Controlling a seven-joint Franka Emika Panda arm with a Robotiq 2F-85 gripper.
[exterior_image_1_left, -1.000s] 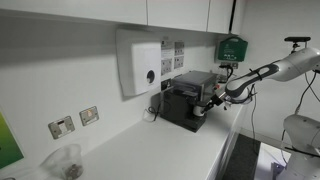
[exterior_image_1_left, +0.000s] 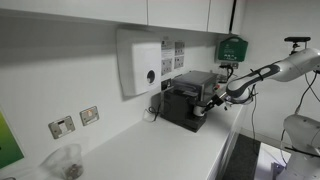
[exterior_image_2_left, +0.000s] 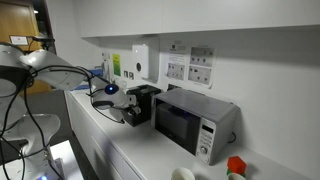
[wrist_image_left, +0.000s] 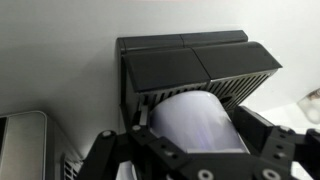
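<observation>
A pale, shiny cup-like object (wrist_image_left: 195, 122) fills the space between my gripper's fingers in the wrist view. My gripper (exterior_image_1_left: 207, 104) is open around it, at the front of a black coffee machine (exterior_image_1_left: 181, 108). The same machine's dark, ribbed front (wrist_image_left: 165, 70) rises just beyond the object in the wrist view. From the other side, the gripper (exterior_image_2_left: 133, 106) appears low against the machine. The lower part of the pale object is hidden by the gripper, and contact with the fingers cannot be told.
A microwave (exterior_image_2_left: 190, 122) stands on the white counter (exterior_image_1_left: 150, 150) beside the machine. Further along are a white cup (exterior_image_2_left: 183, 174) and a red object (exterior_image_2_left: 236, 165). A clear bowl (exterior_image_1_left: 64, 160) sits at the counter's far end. Much counter between is bare.
</observation>
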